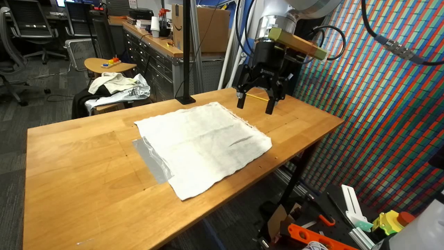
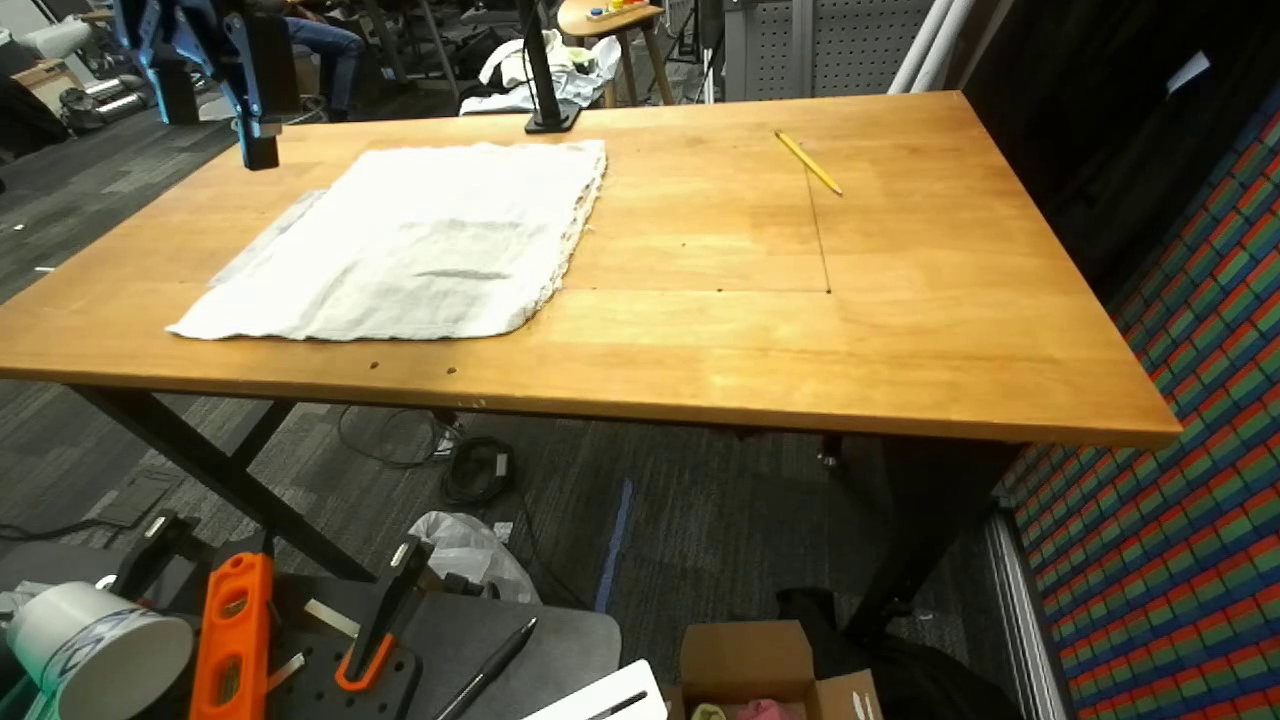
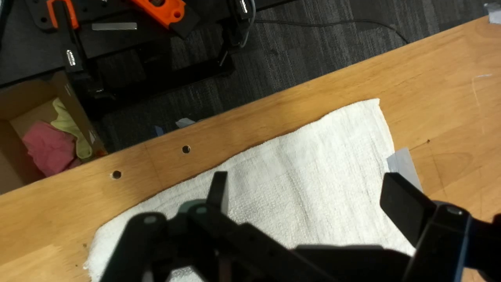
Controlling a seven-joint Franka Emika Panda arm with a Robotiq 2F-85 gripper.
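Spread almost flat on the wooden table is a white cloth (image 1: 199,146), with a shallow crease and a dark streak near its right side. Along its left edge a strip of grey tape (image 1: 152,160) shows partly beneath it. High over the table hangs my gripper (image 1: 255,107), fingers apart and empty. In the second exterior view the gripper (image 2: 218,138) appears at the upper left, clear of the cloth (image 2: 420,246). From the wrist view, the cloth (image 3: 310,174) lies below and between the two spread fingers; the gripper's own body hides its lower part.
A yellow pencil (image 2: 810,163) lies toward the back of the table (image 2: 960,348), whose right half is otherwise bare. A black post (image 1: 186,62) stands at the back edge. Off the front edge are a tool-laden side table and a cardboard box (image 2: 746,666).
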